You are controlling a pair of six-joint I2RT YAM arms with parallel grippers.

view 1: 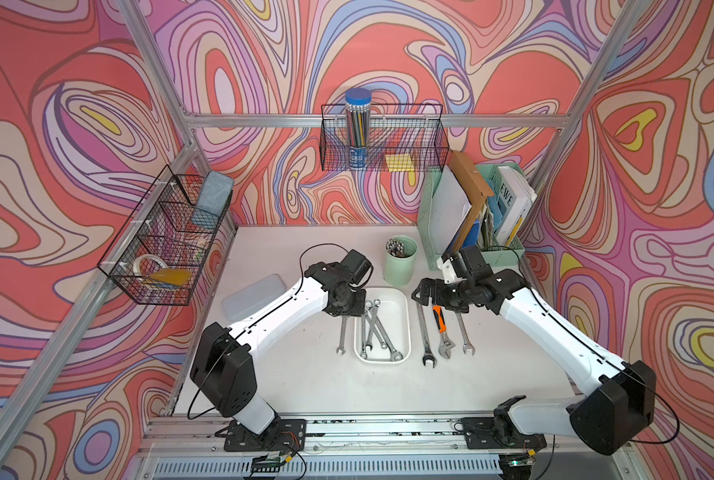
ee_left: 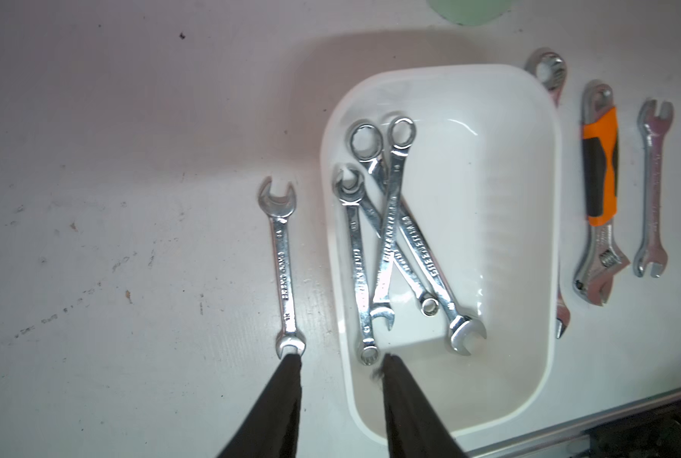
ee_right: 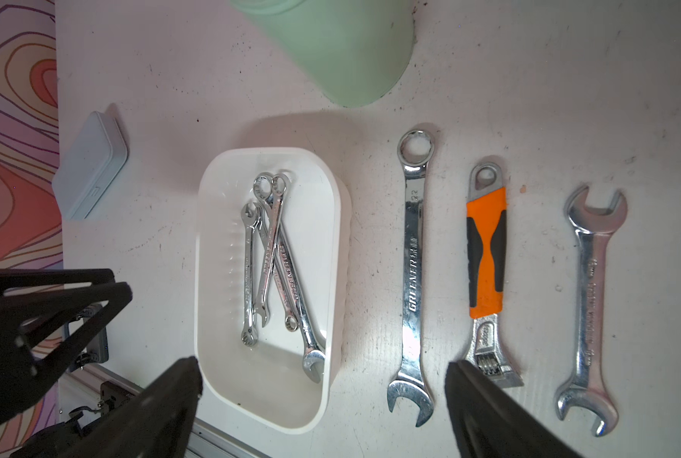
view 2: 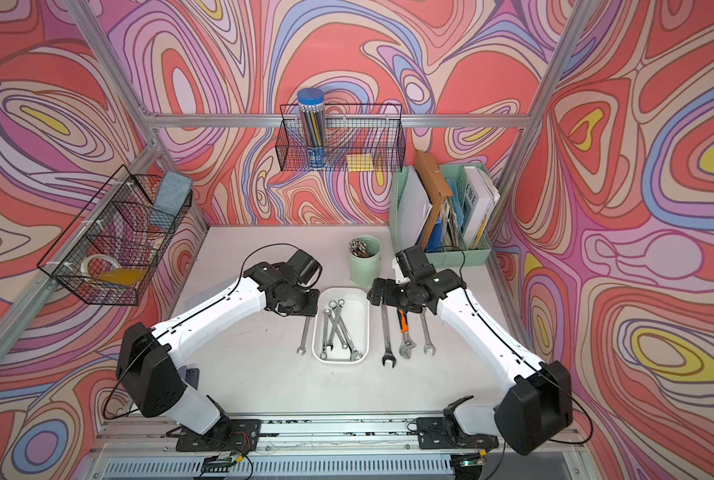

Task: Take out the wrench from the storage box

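Observation:
The white storage box (ee_left: 519, 381) holds several silver wrenches, some crossing each other, such as one wrench (ee_left: 388, 229) lying over another. On the table just left of the box lies a separate wrench (ee_left: 281, 259). My left gripper hangs above the area by the box's left wall, its two fingers apart with nothing between them. Over the table right of the box, my right gripper stands wide open and empty. To the right of the box lie a long wrench (ee_right: 412, 267), an orange-handled adjustable wrench (ee_right: 487, 259) and an open-ended wrench (ee_right: 590, 305).
A green cup (view 1: 400, 268) stands behind the box, with a green file holder (view 1: 497, 254) at the back right. A grey case (view 1: 253, 297) lies at the left. The table's front strip is bare except for a small dark object at its left end.

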